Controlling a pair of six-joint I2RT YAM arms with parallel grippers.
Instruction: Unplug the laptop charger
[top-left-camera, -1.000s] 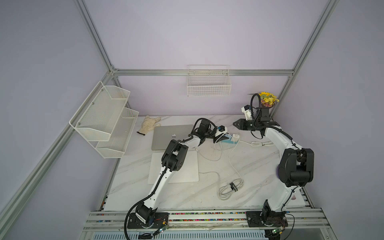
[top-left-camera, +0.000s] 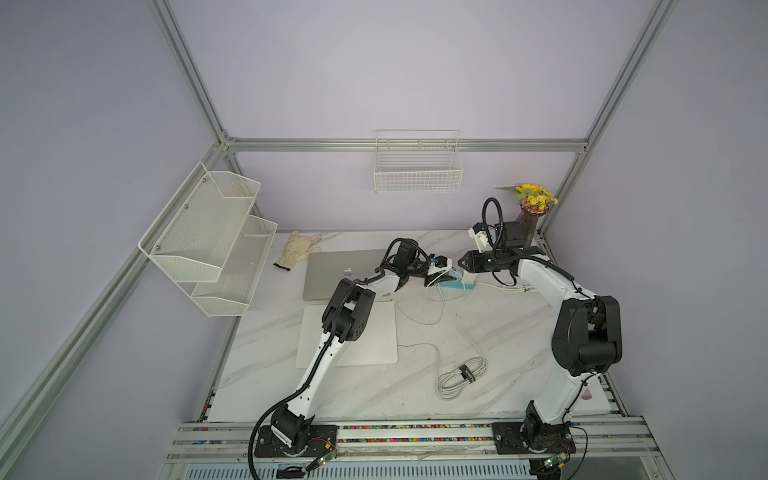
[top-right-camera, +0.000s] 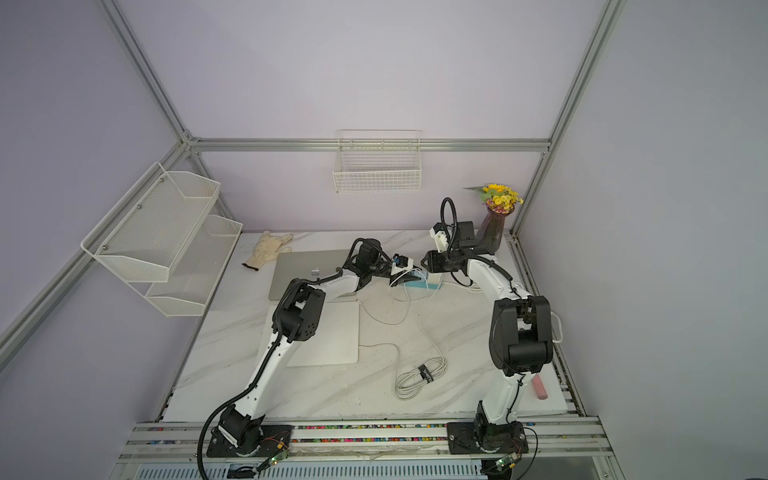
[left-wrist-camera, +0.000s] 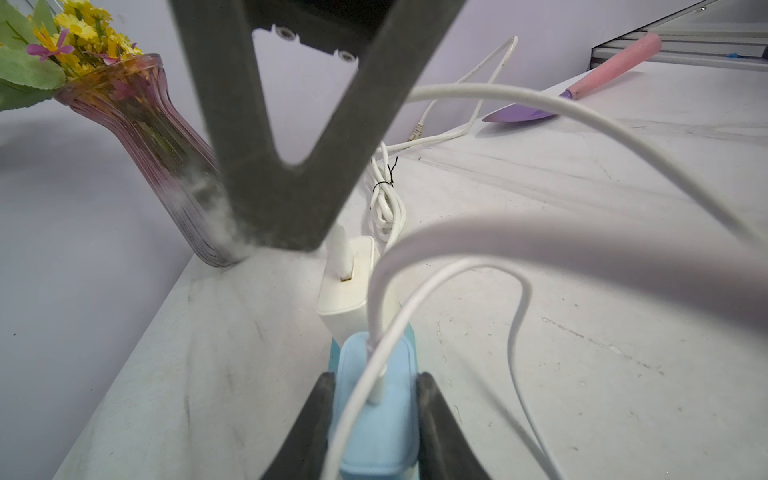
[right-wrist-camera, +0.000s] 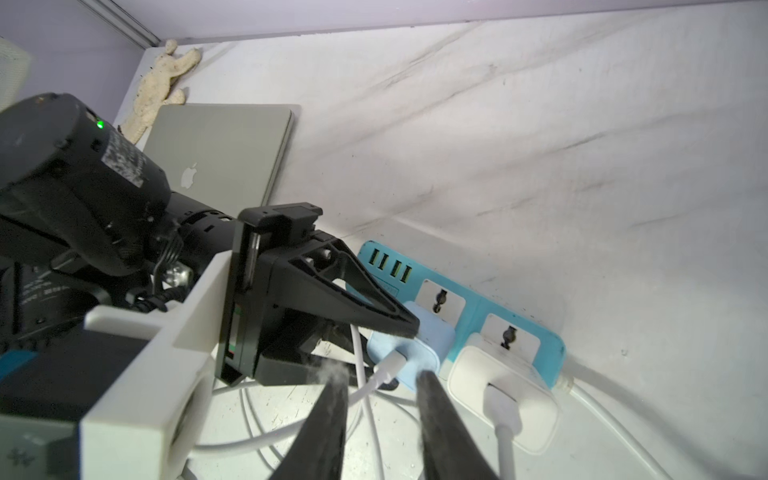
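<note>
A pale blue charger (right-wrist-camera: 416, 344) sits on a blue power strip (right-wrist-camera: 472, 302), a white cable plugged into its face. My left gripper is shut on this charger, one finger on each side. Beside it on the strip stands a white charger (right-wrist-camera: 504, 392), its own cable plugged in. My right gripper is open above the strip, nothing between its blurred fingers. In the left wrist view, the dark frame of the right gripper hangs over the white charger (left-wrist-camera: 349, 288). Two closed laptops, one grey (top-left-camera: 340, 272) and one silver (top-left-camera: 360, 340), lie at left.
A vase of flowers (top-left-camera: 529, 209) stands at the back right corner. A coiled cable (top-left-camera: 461, 378) lies on the front table, and loose cables loop around the strip. A glove (top-left-camera: 297, 249) rests at the back left. The right front table is mostly clear.
My right gripper has come left and down toward the power strip, now partly covering the white charger from above. My left arm has stayed nearly still at the blue charger.
</note>
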